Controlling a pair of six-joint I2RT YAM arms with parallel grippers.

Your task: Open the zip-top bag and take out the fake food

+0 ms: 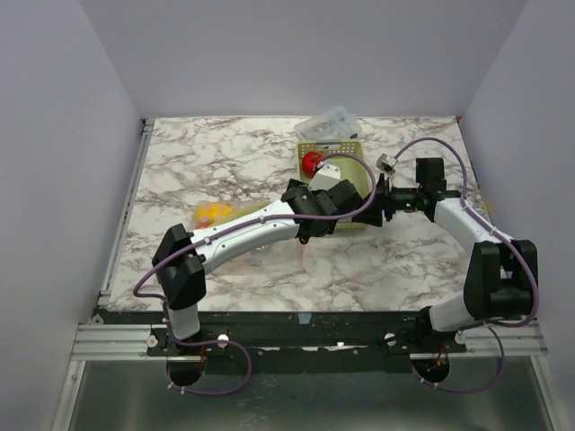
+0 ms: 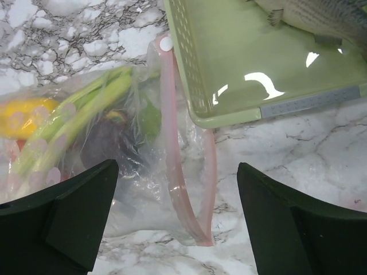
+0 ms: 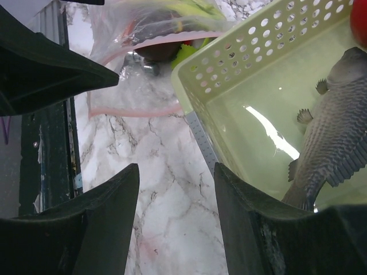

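The clear zip top bag lies flat on the marble table, its pink zip edge beside the basket. The two pink edges stand apart at the mouth. Inside are a yellow piece, long green stalks, a dark purple eggplant and a green leafy piece. Over the mouth end hovers my left gripper, fingers spread with nothing between them. My right gripper is open and empty near the basket's front corner. In the top view the left arm hides much of the bag.
A green basket adjoins the bag's mouth. It holds a red tomato and a grey fish. Behind it lies a clear plastic container. Front right of the table is bare.
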